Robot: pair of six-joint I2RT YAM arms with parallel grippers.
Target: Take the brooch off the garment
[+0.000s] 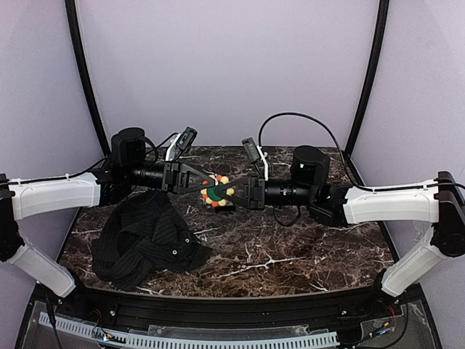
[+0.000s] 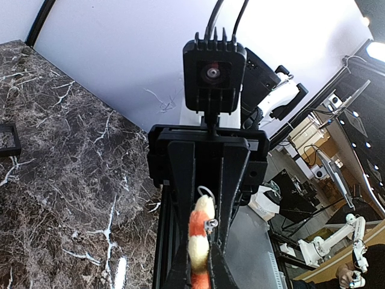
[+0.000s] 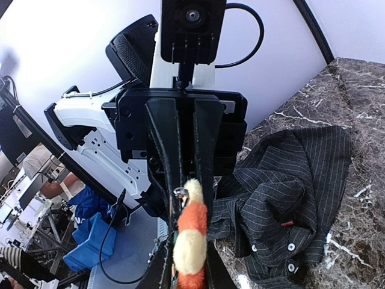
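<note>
A fuzzy flower brooch (image 1: 218,196) with orange and cream petals and a green centre hangs in the air between my grippers. My left gripper (image 1: 207,182) and my right gripper (image 1: 229,195) face each other, each shut on it from its own side. Seen edge-on in the left wrist view, the brooch (image 2: 199,241) has a small metal fitting at its edge; the same brooch (image 3: 191,241) shows a metal clasp in the right wrist view. The dark pinstriped garment (image 1: 145,243) lies crumpled on the table's left part, apart from the brooch.
The dark marble table (image 1: 305,262) is clear at the front centre and right. A small black object (image 2: 9,139) lies on the table, seen at the edge of the left wrist view. Pale walls stand at the back and sides.
</note>
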